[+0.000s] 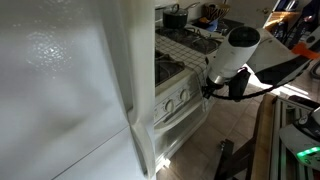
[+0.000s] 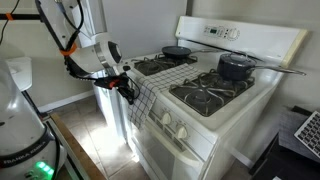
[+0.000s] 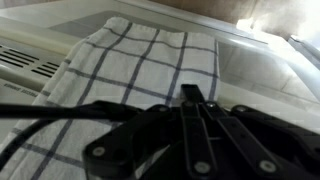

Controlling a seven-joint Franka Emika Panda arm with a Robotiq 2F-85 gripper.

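Observation:
A white towel with a dark grid pattern point(image 3: 135, 75) fills much of the wrist view. It lies over the middle of the stove top and hangs down the front, as the checked cloth point(image 2: 146, 100) shows in exterior view 2. My gripper point(image 2: 129, 96) is low at the stove's front, close beside the hanging part. In the wrist view my gripper is shut, its fingertips against or just over the towel's edge. No fold of cloth shows clearly between the fingers. From exterior view 1, the gripper point(image 1: 207, 92) is small and partly hidden by the arm.
The white stove point(image 2: 218, 122) has knobs and an oven door on its front. A dark pot point(image 2: 236, 67) and a black pan point(image 2: 176, 50) stand on its burners. A wooden table edge point(image 2: 78, 150) lies near the arm's base. Floor point(image 1: 198, 150) is open before the stove.

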